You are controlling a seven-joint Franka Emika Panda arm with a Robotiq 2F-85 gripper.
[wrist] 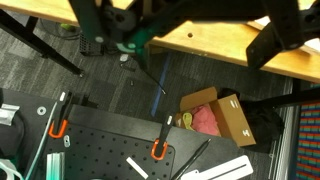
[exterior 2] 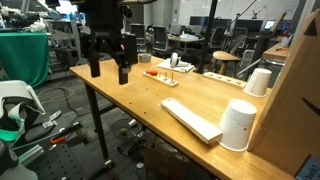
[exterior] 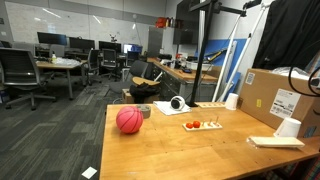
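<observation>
My gripper (exterior 2: 110,74) is at the near left side of the table in exterior view 2, its two dark fingers apart and nothing between them. The wrist view looks down past its fingers (wrist: 262,48) at the table's wooden edge and the floor below. A red ball (exterior: 129,119) sits on the wooden table (exterior: 165,150). To its right, a pale block (exterior: 202,126) carries several small red things and upright pegs. One white cup (exterior 2: 237,125) stands close to the long white slab (exterior 2: 191,119); another white cup (exterior 2: 259,81) is farther back.
A cardboard box (exterior: 274,100) bounds the table's right side. Toward the back lie a white ring-shaped thing (exterior: 178,102) and a small grey object (exterior: 144,110). Below the table edge are an open carton (wrist: 217,118) and a black perforated board (wrist: 101,146) with tools. The tabletop's middle is clear.
</observation>
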